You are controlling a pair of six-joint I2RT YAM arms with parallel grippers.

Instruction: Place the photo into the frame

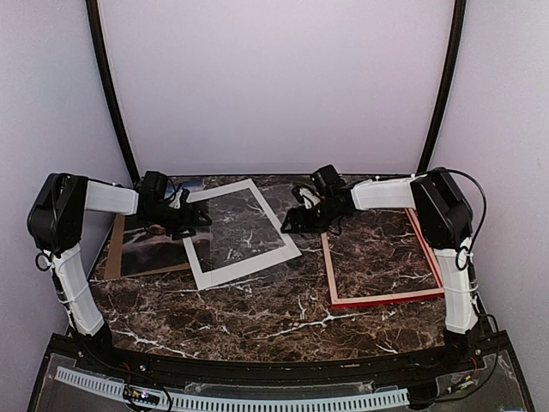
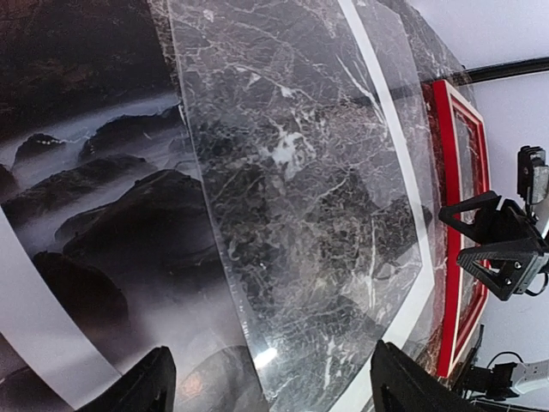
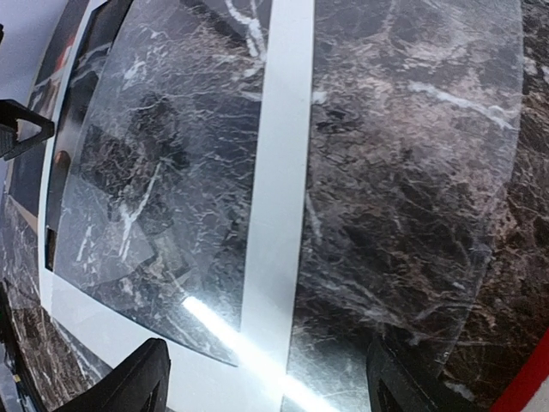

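Observation:
The dark landscape photo (image 1: 150,246) lies at the left of the table, its right part under the white mat (image 1: 249,269). A clear sheet (image 2: 300,215) rests across the mat and sticks out past its right bar. To the right lies the red-edged frame (image 1: 388,301), with the dark table pattern visible inside it. My left gripper (image 1: 195,222) is open over the mat's left bar, nothing between its fingers. Above the mat's right bar, my right gripper (image 1: 292,213) is open and empty too; the bar (image 3: 274,189) runs between its fingers in the right wrist view.
A brown strip (image 1: 115,247) borders the photo's left side. Bare marbled table (image 1: 257,326) stretches along the front. A dark rail (image 1: 257,371) runs at the near edge, and a pale wall (image 1: 274,86) closes the back.

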